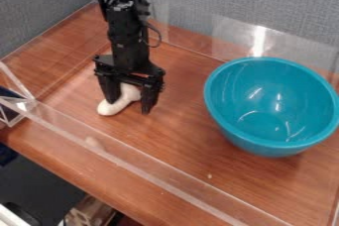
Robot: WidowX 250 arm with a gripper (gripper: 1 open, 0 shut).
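Observation:
My black gripper [127, 89] is lowered to the wooden table left of centre, its fingers open around a white elongated object [110, 105], which is partly hidden behind them. To the right stands a large empty teal bowl [272, 106].
Clear acrylic walls border the wooden table [199, 180] at the back, left and front. A grey padded wall rises behind. Bare wood lies between my gripper and the bowl, and a dark gap with some clutter is past the front left edge.

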